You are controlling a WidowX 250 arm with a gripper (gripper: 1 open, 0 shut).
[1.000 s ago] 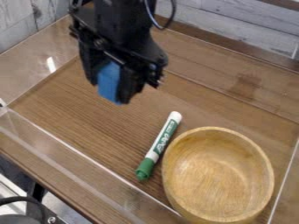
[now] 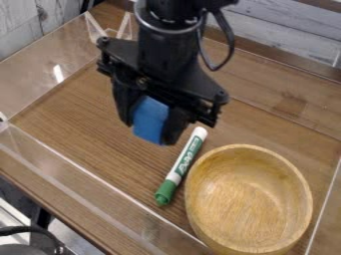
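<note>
My gripper (image 2: 156,117) hangs over the middle of the wooden table (image 2: 74,129), shut on a blue object (image 2: 158,118) that is partly hidden by the black fingers and housing. A white-and-green marker (image 2: 180,169) lies diagonally on the table below and to the right of it. A tan round bowl (image 2: 249,199) sits at the lower right, just beside the marker.
Clear plastic walls run along the table's left side and back. The wood is bare to the left and at the back right. A black cable loops at the right side of the arm.
My gripper has moved right and somewhat down in the view, toward the marker and bowl, carrying the blue object. The marker and bowl have stayed put.
</note>
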